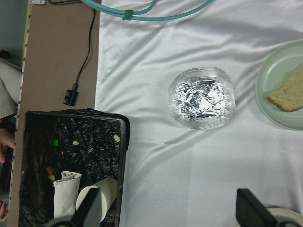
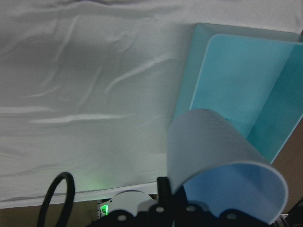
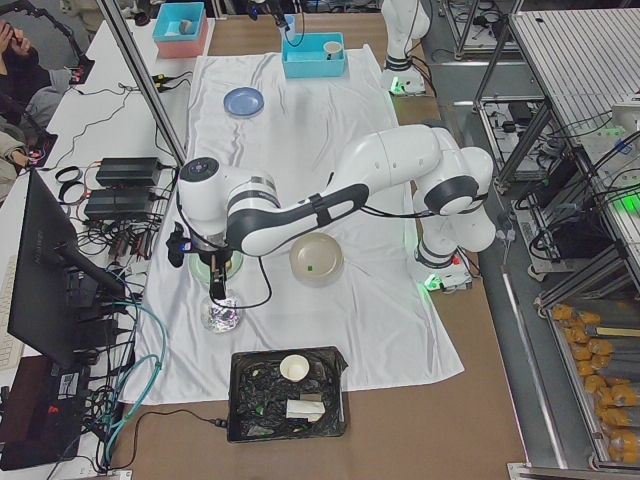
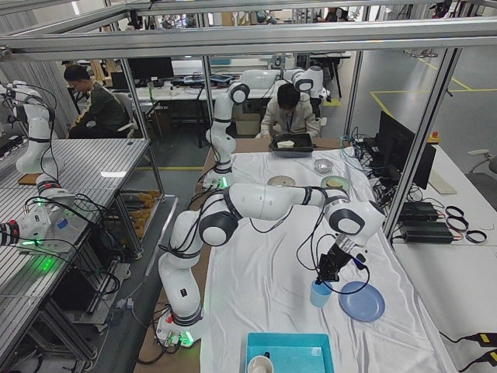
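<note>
My left gripper (image 3: 198,268) hangs close to a crumpled foil bowl, beside the green plate (image 1: 270,101) holding a slice of bread (image 1: 289,94). In the left wrist view its two fingers stand wide apart, empty. The black lined bin (image 1: 71,142) holds white crumpled items. My right gripper is shut on a blue cup (image 4: 320,291), which it holds raised near the cyan basket (image 4: 289,342); the basket holds a white cup (image 4: 259,365).
A blue plate (image 4: 362,301) lies beside the raised cup. A beige plate (image 3: 316,258) is near the cloth's middle. Cables and monitors line the table's side.
</note>
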